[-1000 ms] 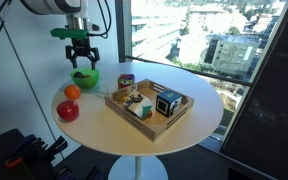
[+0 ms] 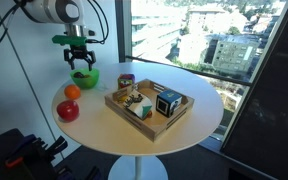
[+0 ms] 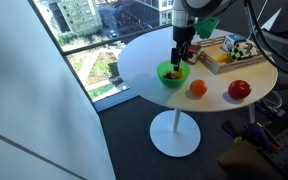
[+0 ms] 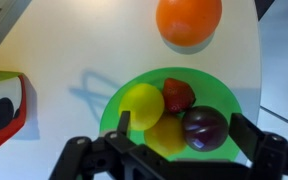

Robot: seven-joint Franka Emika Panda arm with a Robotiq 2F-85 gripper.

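A green bowl on the white table holds several pieces of fruit. Among them the wrist view shows a yellow lemon-like fruit, a small red fruit, a dark purple fruit and another yellow fruit, partly covered. Over the bowl hangs my gripper, open, its fingers spread to either side of the fruit with nothing held. Exterior view 1 has the gripper above the bowl at the table's far left.
Close to the bowl lie an orange and, nearer the front, a red round fruit. A wooden tray with boxes and other items takes up the table's middle. A red package stands beside the bowl. The table's right side is clear.
My gripper has come down slightly over the bowl and stays open. The bowl, fruit and tray have not moved.
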